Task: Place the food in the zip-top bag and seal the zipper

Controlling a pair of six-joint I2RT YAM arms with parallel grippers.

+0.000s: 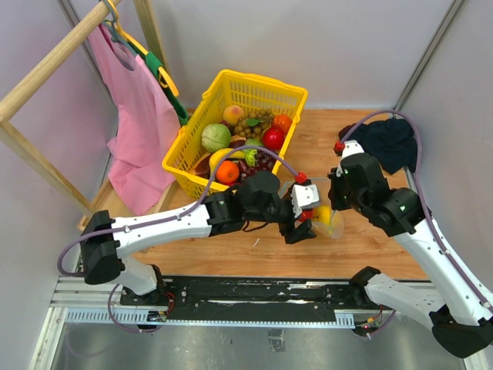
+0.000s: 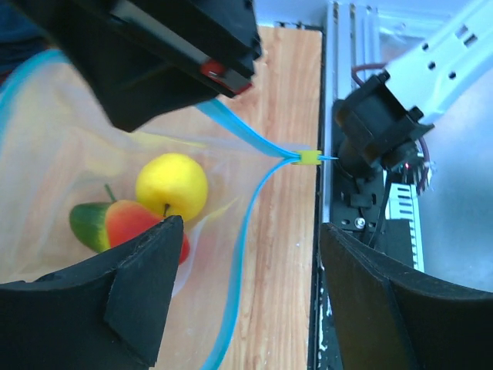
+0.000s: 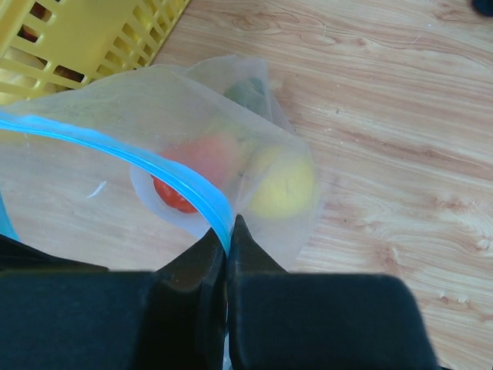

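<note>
The clear zip top bag (image 3: 123,169) has a blue zipper rim, with its mouth spread apart. Inside it lie a yellow fruit (image 2: 172,186) and a red-and-green fruit (image 2: 139,223). My right gripper is shut on the blue rim; in the left wrist view its dark fingers show at the top. My left gripper is open, at the bag's near side in the top view (image 1: 296,231). Between its parted fingers the near stretch of rim shows loose, not gripped. A small yellow-green piece (image 2: 308,156) sits at the rim's end corner.
A yellow basket (image 1: 176,158) full of fruit and vegetables stands behind my left arm. Dark cloth (image 1: 385,146) lies at the back right. A rack with a pink cloth (image 1: 139,146) is at left. Bare wood (image 1: 269,262) lies in front of the bag.
</note>
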